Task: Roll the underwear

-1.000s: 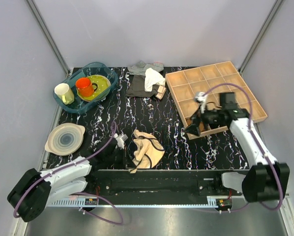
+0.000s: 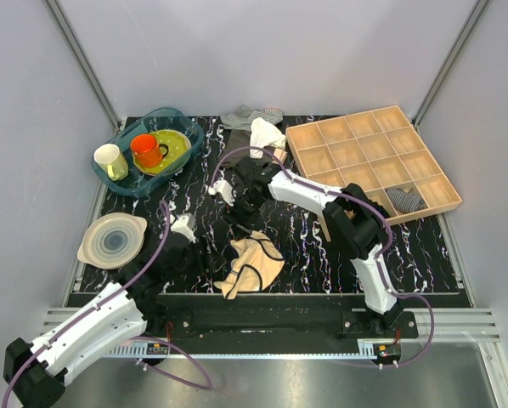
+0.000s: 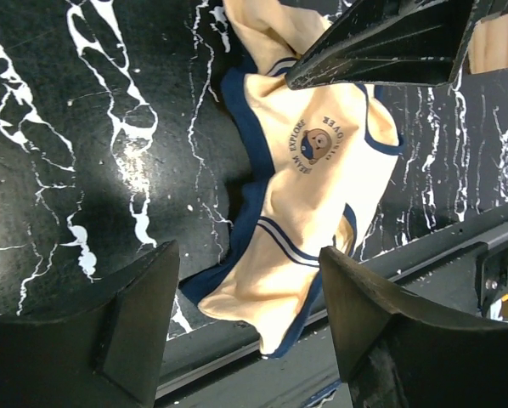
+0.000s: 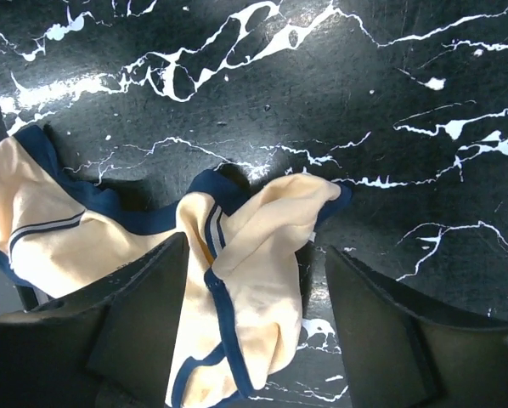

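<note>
The cream underwear with navy trim (image 2: 262,265) lies crumpled and unrolled near the table's front edge. Just left of it, my left gripper (image 2: 206,259) stands open. Its own wrist view shows the lower end of the underwear (image 3: 275,293) in the gap, with nothing gripped. My right gripper (image 2: 239,226) is at the garment's far end, fingers apart. In the right wrist view, the folded far edge of the underwear (image 4: 275,217) lies in the gap between the open fingers. One dark finger of the right gripper also shows over the garment in the left wrist view.
A divided wooden box (image 2: 377,147) fills the back right, with a striped rolled item (image 2: 404,201) in one compartment; the right arm crosses over it. Dark cloth (image 2: 234,150) and white cloth (image 2: 265,136) lie at the back. A teal basin (image 2: 165,113) and lidded container (image 2: 114,240) stand left.
My right gripper has swept left from the wooden box to the underwear's far end. The left gripper has shifted slightly left and back. The underwear looks much the same.
</note>
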